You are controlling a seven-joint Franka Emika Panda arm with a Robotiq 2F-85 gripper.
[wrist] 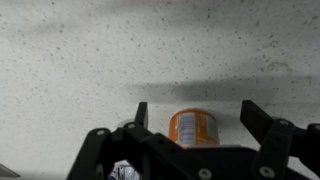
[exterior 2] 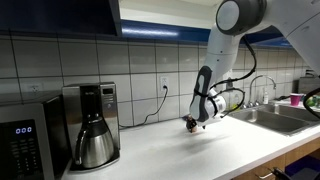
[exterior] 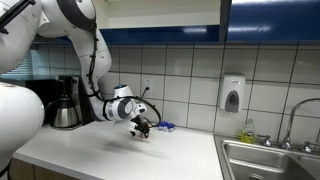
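Note:
In the wrist view an orange bottle (wrist: 194,129) with a pale label shows between the two spread fingers of my gripper. The gripper body covers its lower part. The fingers stand apart from it on both sides, so my gripper is open. From outside, the gripper (exterior: 140,130) hangs low over the white counter near the back wall. The second exterior view also has the gripper (exterior 2: 192,125) low over the counter; the bottle is too small to make out clearly there.
A blue item (exterior: 166,126) lies by the wall, just right of the gripper. The coffee maker (exterior 2: 95,125) and microwave (exterior 2: 34,138) stand at the left end. A sink (exterior: 262,160) is at the right. The counter's front (exterior: 110,160) is clear.

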